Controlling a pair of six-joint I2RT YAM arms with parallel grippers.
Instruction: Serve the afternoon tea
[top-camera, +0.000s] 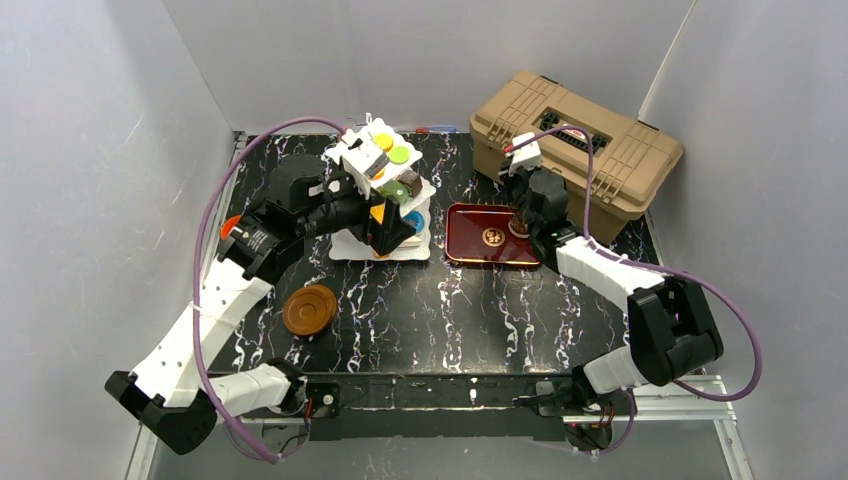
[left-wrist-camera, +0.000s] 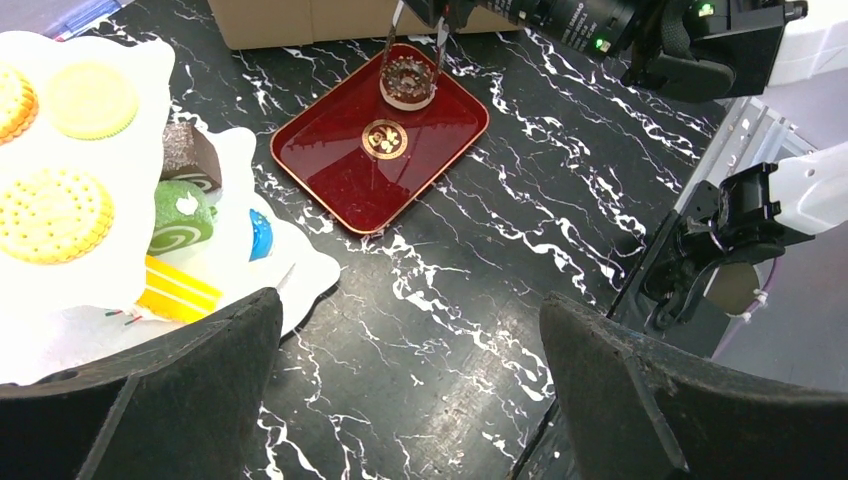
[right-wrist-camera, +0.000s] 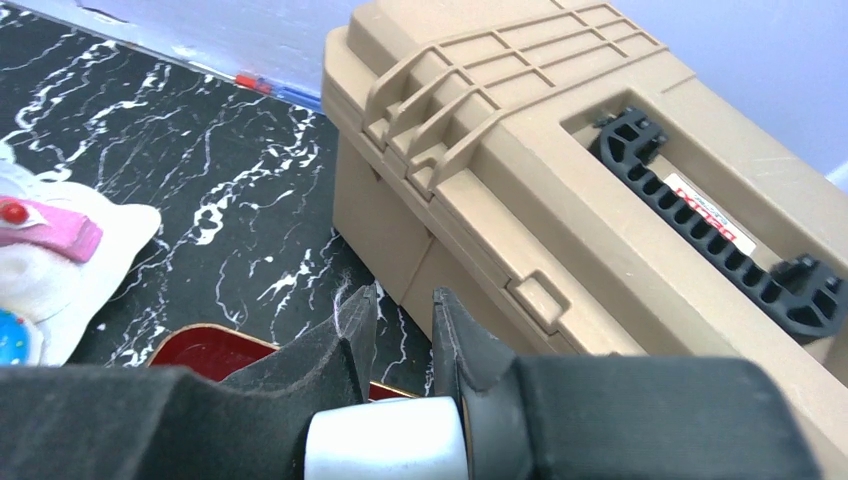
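Note:
A red tray (top-camera: 470, 235) with a gold emblem lies right of a white tiered stand (left-wrist-camera: 307, 265) holding toy sweets and cake slices. A round chocolate-topped piece (left-wrist-camera: 408, 85) is at the tray's back right, between the right gripper's fingertips in the left wrist view; whether they grip it is hard to tell, as the right gripper looks down past the tan case with its fingers close together. My left gripper (top-camera: 392, 225) hangs open over the stand, nothing between its fingers.
A tan case (top-camera: 560, 130) stands behind and right of the tray. A brown round plate (top-camera: 309, 310) lies front left, an orange item (top-camera: 229, 226) at the left edge. The front middle of the table is clear.

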